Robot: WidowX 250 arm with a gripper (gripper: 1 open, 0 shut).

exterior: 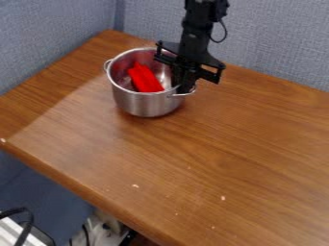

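Observation:
A steel pot (139,103) with side handles stands on the wooden table (206,183), toward the back left. A red object (145,79) lies inside it. My black gripper (183,86) reaches down at the pot's right rim, beside the right handle; its fingertips are dark and partly hidden, and I cannot see anything held between them.
The right and front of the table are clear apart from small specks. Blue-grey padded walls rise behind and to the left. Cables and white hardware sit below the table's lower left edge.

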